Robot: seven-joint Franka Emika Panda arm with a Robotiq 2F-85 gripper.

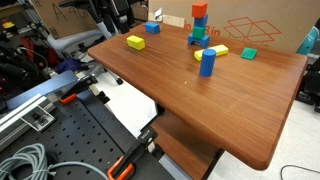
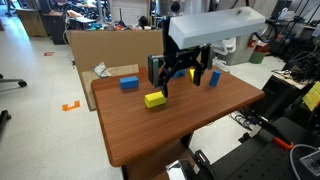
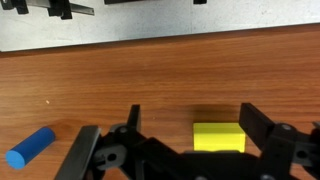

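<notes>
My gripper is open with nothing between its fingers, and it hangs above the table. In the wrist view a yellow block point(image 3: 219, 137) shows below the gap, nearer the right finger. Exterior view 2 has this yellow block point(image 2: 155, 99) lying on the wooden table, a little below and left of the gripper point(image 2: 180, 84). A blue cylinder point(image 1: 207, 64) stands upright near the table's middle. A stack of coloured blocks point(image 1: 199, 24) with a red one on top rises near the back edge.
A blue block point(image 1: 152, 28) lies behind the yellow block point(image 1: 136, 42). Long yellow pieces point(image 1: 219, 52) lie near the stack's foot, and a green piece point(image 1: 249, 53) is farther right. The near right part of the wooden table point(image 1: 235, 115) is clear.
</notes>
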